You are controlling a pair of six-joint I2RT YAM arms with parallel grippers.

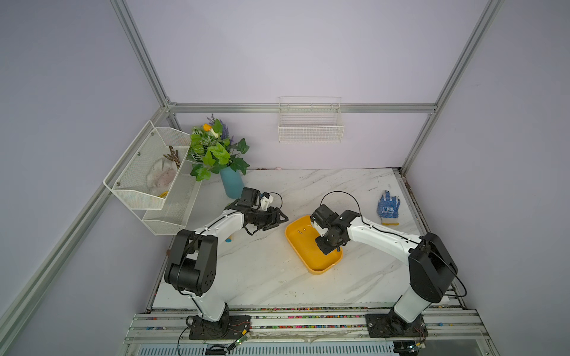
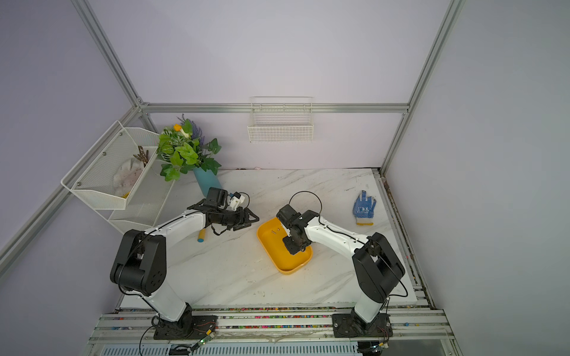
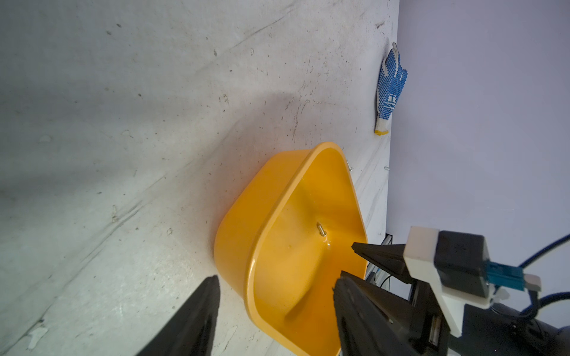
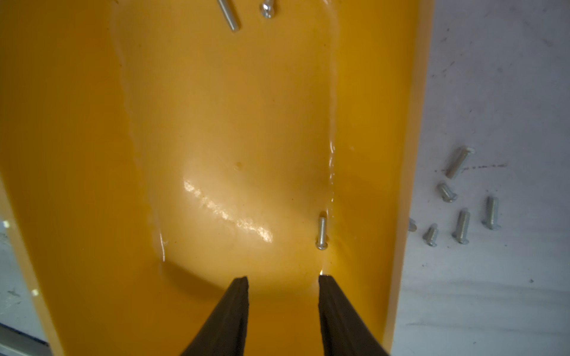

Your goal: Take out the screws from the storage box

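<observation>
The yellow storage box sits in the middle of the table. In the right wrist view one screw lies on its floor near the right wall, and two more screws show at the top edge, one long screw and one short screw. Outside the box, several loose screws lie on the table to its right. My right gripper hangs over the box, part open, with nothing between its fingers. Left of the box hovers my left gripper, its fingers apart and empty.
A blue vase with flowers stands behind the left arm, near a white mesh rack. The blue glove lies at the back right. The table's front middle is clear.
</observation>
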